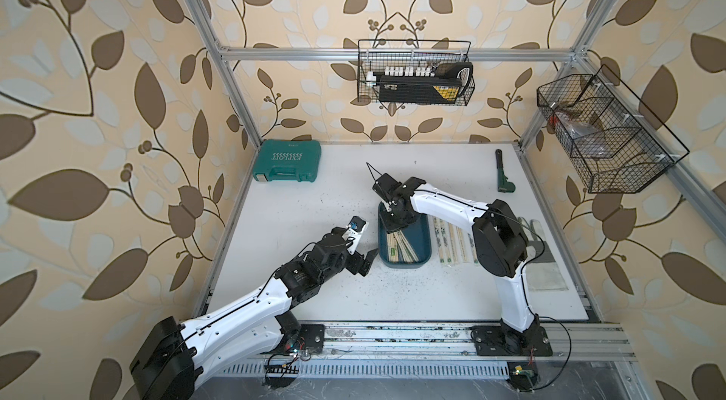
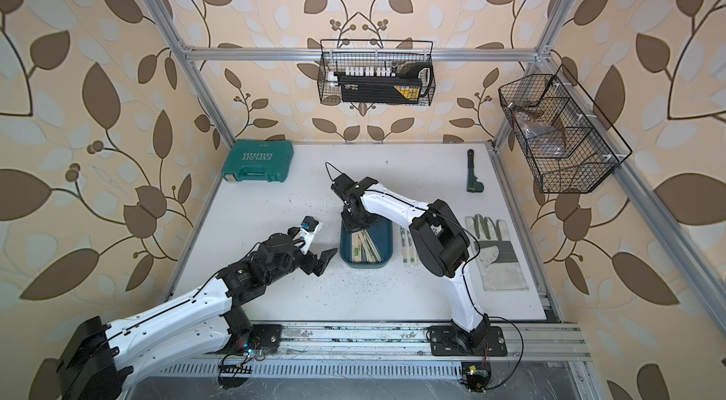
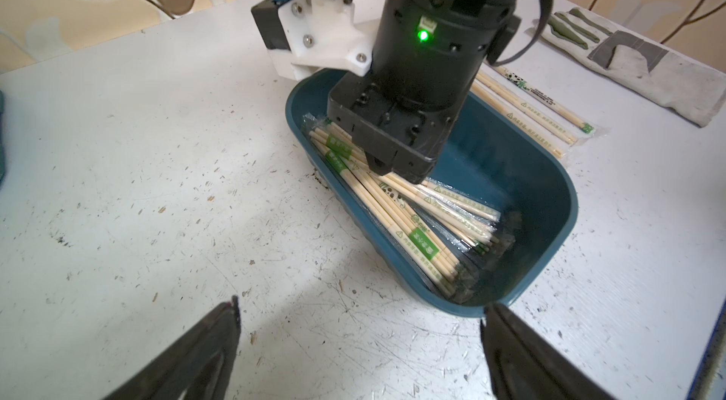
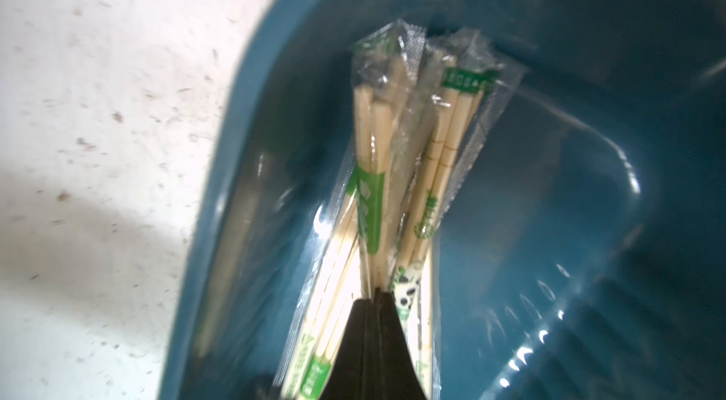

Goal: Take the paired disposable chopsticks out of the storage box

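The teal storage box (image 3: 562, 214) holds several wrapped pairs of chopsticks (image 3: 393, 226), bunched along its left side. My right gripper is shut, pointing down into the box over the bunch; whether anything thin is between its fingertips is hard to tell. In the left wrist view its body hides part of the bunch. My left gripper stands open just outside the box on the left, with bare table between its fingers. More wrapped pairs (image 1: 446, 241) lie in a row on the table right of the box.
A grey work glove (image 2: 499, 264) lies at the right, a dark green tool (image 2: 472, 173) at the back right, a green case (image 2: 257, 158) at the back left. Wire baskets hang on the back and right frame. The table's left part is clear.
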